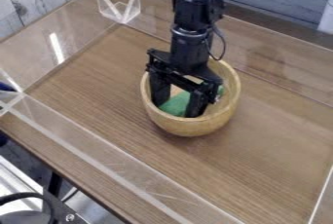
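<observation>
A light wooden bowl (192,125) stands in the middle of the table, with a green object (176,105) partly visible inside it. My black gripper (184,92) is down in the bowl over the green object, its fingers open. The fingertips are partly hidden by the bowl and the gripper's own body, so whether they touch the object is unclear.
The wooden table (92,101) is mostly bare around the bowl. A clear plastic corner piece stands at the back left. Dark cables show at the bottom left corner, off the table. A white object stands at the top right edge.
</observation>
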